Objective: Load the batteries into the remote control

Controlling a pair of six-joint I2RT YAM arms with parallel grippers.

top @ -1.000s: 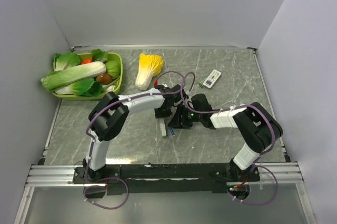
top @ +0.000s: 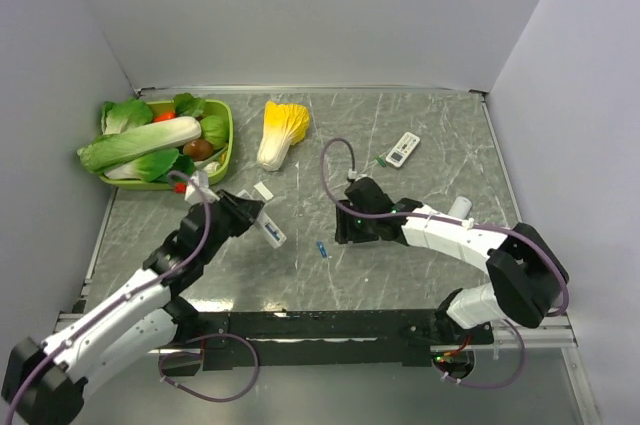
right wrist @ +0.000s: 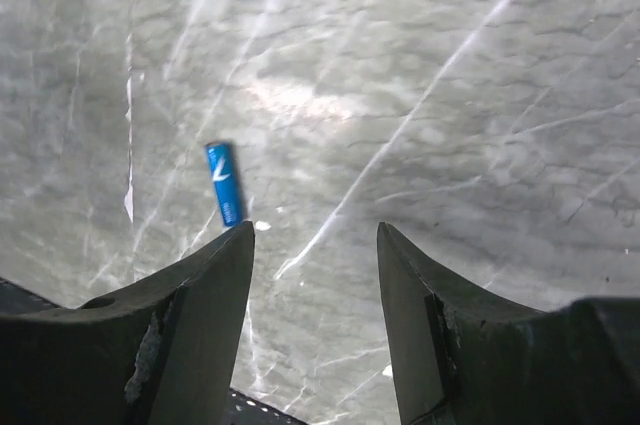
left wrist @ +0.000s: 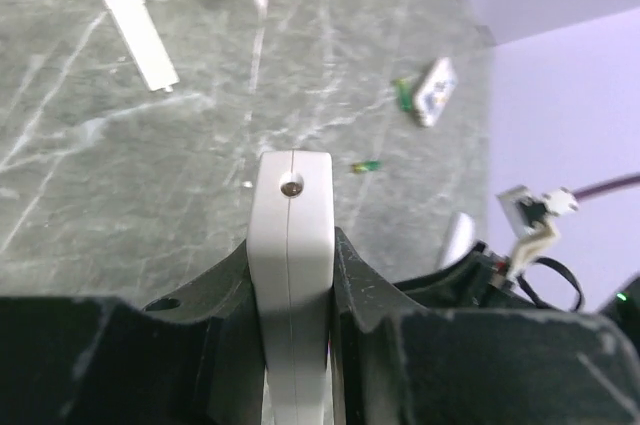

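Note:
My left gripper (top: 250, 210) is shut on a white remote control (top: 271, 230), seen end-on in the left wrist view (left wrist: 290, 245), above the marble worktop's left middle. A blue battery (top: 322, 249) lies on the worktop, below and a little left of my open right gripper's fingers in the right wrist view (right wrist: 225, 185). My right gripper has nothing between its fingertips. A small white flat piece (left wrist: 141, 40), perhaps the battery cover, lies on the worktop beyond the left gripper.
A green basket (top: 225, 145) of vegetables stands back left, with a yellow cabbage (top: 282, 133) beside it. A white device (top: 402, 150) with a green piece lies back right. A white cylinder (top: 460, 206) is at the right. The middle is fairly clear.
My left arm has swung left and toward the front with the remote, away from the right gripper. The right arm has shifted slightly, staying near the battery.

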